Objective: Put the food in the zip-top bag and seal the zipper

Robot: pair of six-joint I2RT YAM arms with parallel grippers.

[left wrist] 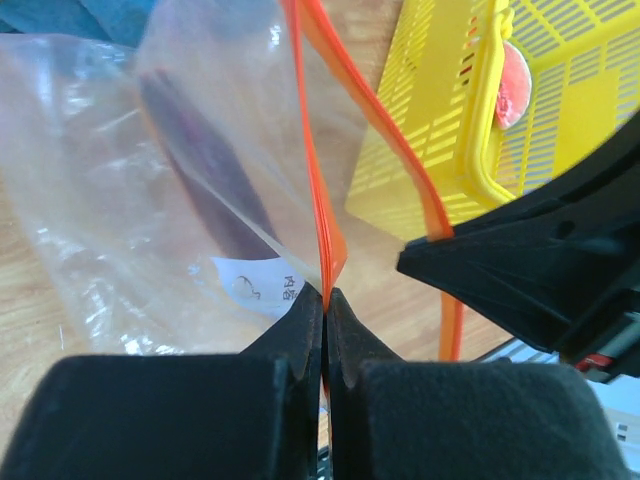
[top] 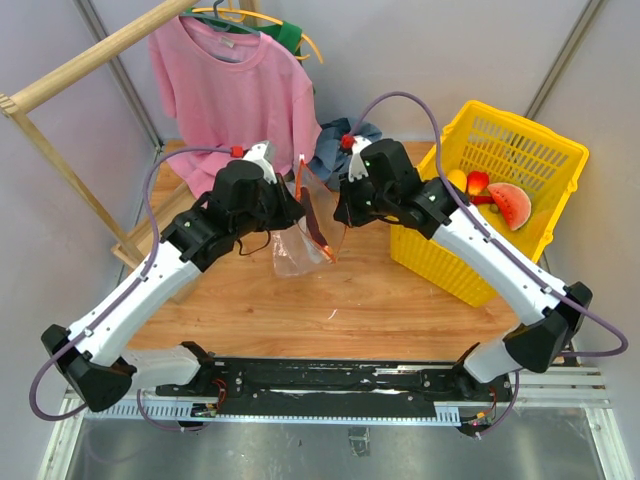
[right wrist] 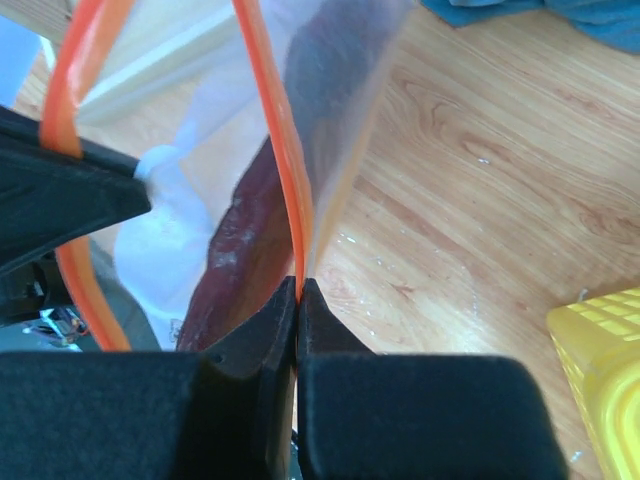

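A clear zip top bag [top: 293, 254] with an orange-edged mouth hangs between my two grippers. My left gripper is shut on one side of the orange rim [left wrist: 316, 180]. The opposite side of the rim [right wrist: 283, 135] is pinched by my right gripper, also shut. The mouth gapes between them. A long dark purplish-brown food item [right wrist: 245, 235] shows through the plastic, with a pale patch [left wrist: 258, 282] beside it; whether the item sits wholly inside cannot be told. Each wrist view shows the other gripper's black fingers across the mouth.
At the right stands a yellow basket [top: 440, 262] holding a watermelon slice [top: 510, 205], a red item [top: 477, 182] and a yellow fruit [top: 457, 179]. A pink shirt [top: 235, 100] hangs at the back left, near a blue cloth [top: 330, 155]. The front wooden tabletop [top: 330, 325] is clear.
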